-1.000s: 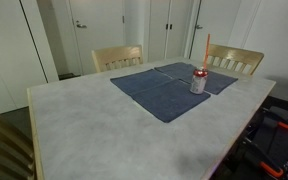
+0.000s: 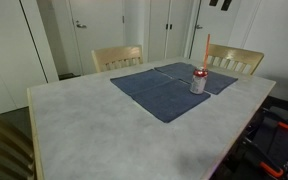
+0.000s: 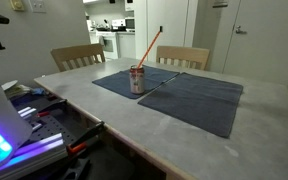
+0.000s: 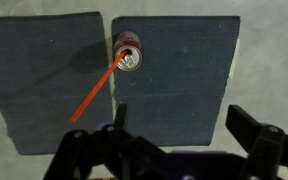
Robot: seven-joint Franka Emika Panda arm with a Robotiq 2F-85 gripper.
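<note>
A soda can [image 4: 128, 50] stands upright on the dark cloth mats, close to the seam between them. A long red straw [image 4: 94, 92] leans out of its open top. In exterior view 1 the can [image 2: 199, 82] is toward the table's right side; exterior view 2 shows the can [image 3: 137, 82] well in from the table's edge. My gripper is open and empty, its dark fingers spread wide above the mats. Only the fingertips of the gripper [image 2: 220, 4] show at the top edge of exterior view 1, well above the can.
Two dark mats, one [image 4: 174, 115] on the right and one [image 4: 44, 70] on the left in the wrist view, lie flat on the pale table [image 2: 79, 120]. Chairs [image 2: 117, 58] stand round the table. Much of the tabletop is bare.
The gripper's fingertips have come into sight at the top of exterior view 1, where earlier none showed. The can, straw and mats have not moved.
</note>
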